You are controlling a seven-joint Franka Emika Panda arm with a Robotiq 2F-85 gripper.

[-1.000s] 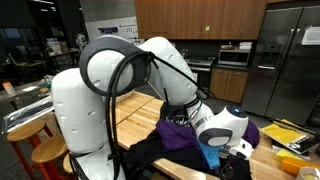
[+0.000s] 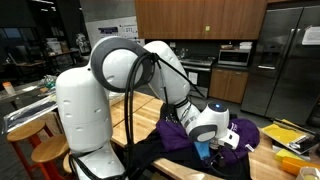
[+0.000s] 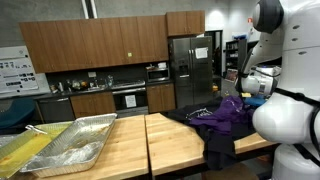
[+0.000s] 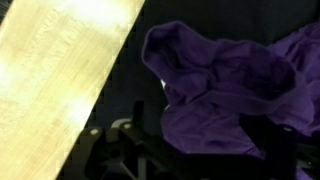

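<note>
Purple cloth (image 2: pixel 176 138) lies rumpled over a black cloth (image 2: pixel 147 153) on the wooden table. The wrist view shows a raised fold of the purple cloth (image 4: pixel 205 65) ahead of my gripper. My fingers (image 4: pixel 264 130) stand wide apart, with purple cloth below and between them but not gripped. A bare strip of black cloth (image 4: pixel 125 75) runs beside it. In exterior view 1 the gripper is low over the cloths at the table's near right, its fingertips hard to make out. Exterior view 2 shows the purple cloth (image 3: pixel 228 118) partly hidden by the arm.
Yellow items (image 2: pixel 284 133) lie on the right of the table in exterior view 1. Foil trays (image 3: pixel 75 145) stand at the left in exterior view 2. Bare wooden tabletop (image 3: pixel 180 145) lies beside the black cloth. Stools (image 2: pixel 48 150) stand left of the arm.
The arm's wrist has shifted left and slightly up in exterior view 1 over the last second. The cloths look much the same.
</note>
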